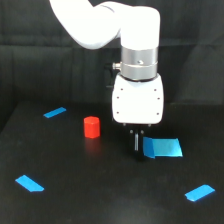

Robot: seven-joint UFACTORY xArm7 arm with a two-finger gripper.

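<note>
A small red block (91, 127) stands on the dark table, left of my gripper. Just right of the fingers lies a light blue piece (168, 147) with a darker blue left side; whether it is a box or something folded is hard to tell. My gripper (138, 148) points down from the white hand, its dark fingers in front of or beside the blue piece's left end. Against the black background the fingers blend in, so neither the gap between them nor any contact with the blue piece can be made out.
Strips of blue tape mark the dark table: one at the back left (55, 112), one at the front left (29, 183), one at the front right (200, 192). The front of the table is bare apart from the tape. A dark curtain (40, 60) hangs behind.
</note>
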